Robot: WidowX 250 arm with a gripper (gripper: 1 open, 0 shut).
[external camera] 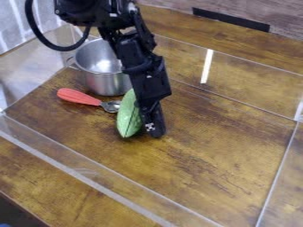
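My black gripper [149, 121] is low over the table, right at a green elongated vegetable [129, 113], covering its right side. Whether anything is between the fingers is hidden. A spoon with a red handle [78, 97] lies left of the vegetable, its metal head partly behind it.
A steel pot [97, 69] stands behind the spoon, partly hidden by the arm. The wooden table [225, 142] is clear to the right and in front. A clear barrier edge runs along the left.
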